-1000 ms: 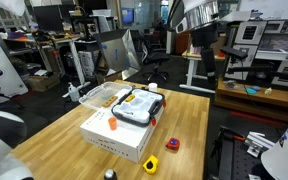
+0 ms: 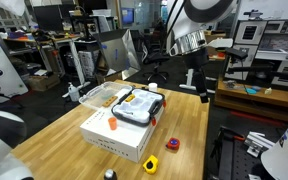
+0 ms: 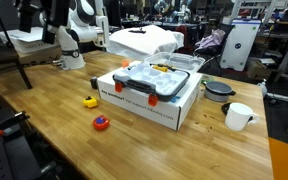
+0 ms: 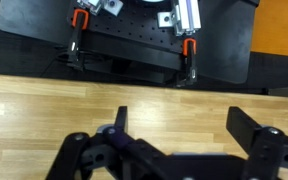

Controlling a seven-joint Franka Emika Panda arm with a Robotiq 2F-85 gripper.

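Note:
My gripper [image 2: 186, 78] hangs above the right end of the wooden table, its fingers spread wide. In the wrist view its dark fingers [image 4: 117, 143] stand far apart, with only bare tabletop between them. A clear lidded container [image 3: 156, 78] with red-orange clips rests on a white box [image 3: 174, 108]. On the table in front of the box lie a red round object [image 3: 101, 123] and a small yellow object [image 3: 91, 102]. Both are well clear of the gripper.
A white mug [image 3: 239, 117] and a dark grey pan [image 3: 218, 90] stand beyond the box. An orange cup [image 2: 112, 123] stands near it. Dark metal structure [image 4: 134, 45] borders the table in the wrist view. The front of the table is mostly free.
Over the last second my gripper has come down from a higher position at the table's right end, moving steadily. The objects on the table have stayed in place.

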